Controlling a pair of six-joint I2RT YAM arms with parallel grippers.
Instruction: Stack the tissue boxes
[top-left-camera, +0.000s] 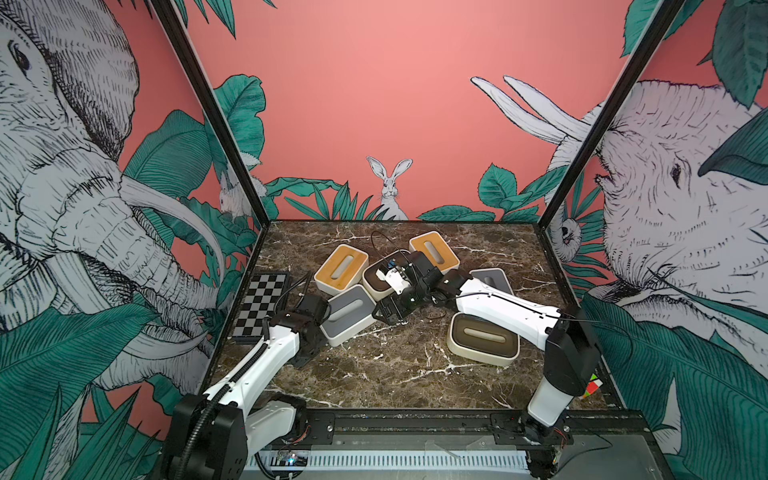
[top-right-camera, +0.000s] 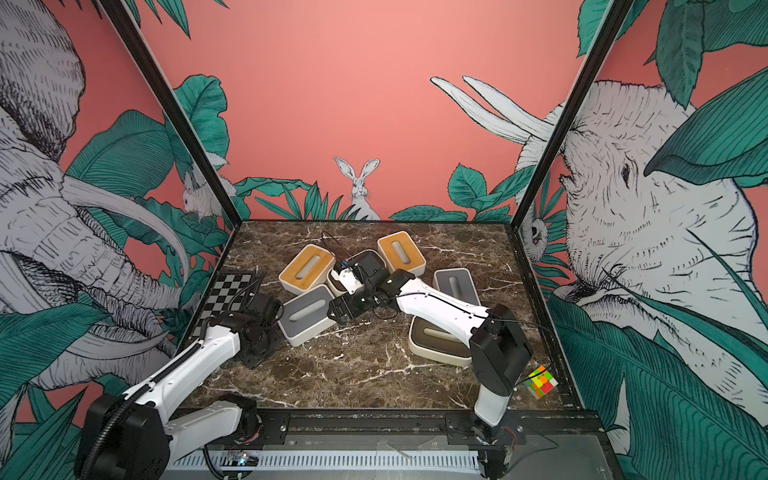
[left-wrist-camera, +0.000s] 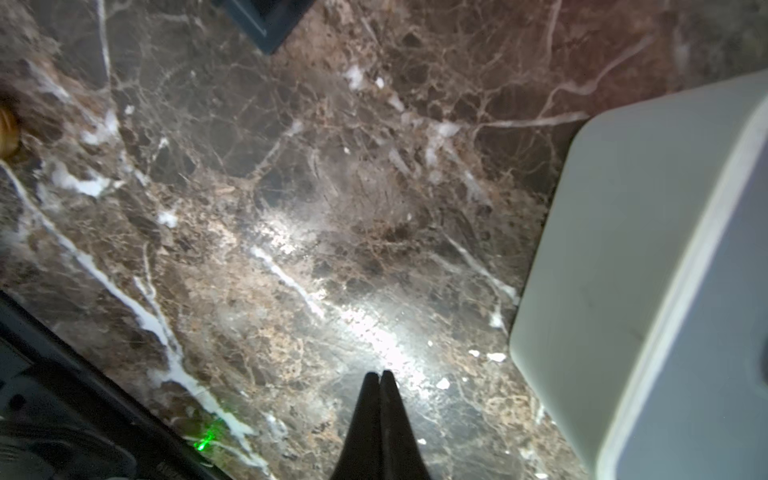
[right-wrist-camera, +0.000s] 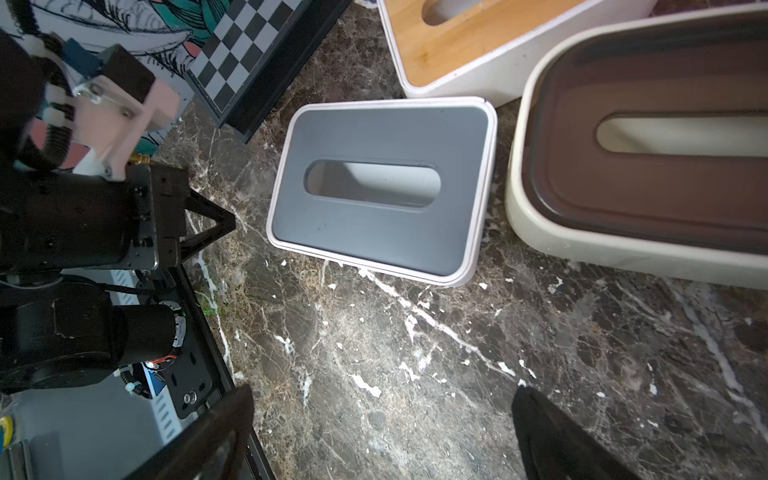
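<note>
Closest to my left arm is a grey-topped tissue box (top-left-camera: 347, 314), white-sided, flat on the marble. My left gripper is shut with bare table below its tips; that box stands apart to its right in the left wrist view. In the right wrist view, the grey box (right-wrist-camera: 368, 232) lies beyond my right gripper, whose fingers are wide apart and empty. A brown-topped box (right-wrist-camera: 656, 192) is to its right. Two wooden-topped boxes (top-left-camera: 341, 269) stand at the back. Another brown box (top-left-camera: 483, 339) and a second grey box (top-right-camera: 456, 281) are at the right.
A checkered board (top-left-camera: 261, 304) lies along the left edge. A colourful cube (top-right-camera: 541, 381) sits at the front right corner. Bare marble (top-left-camera: 392, 368) stretches across the front middle. My right arm crosses above the table's right half.
</note>
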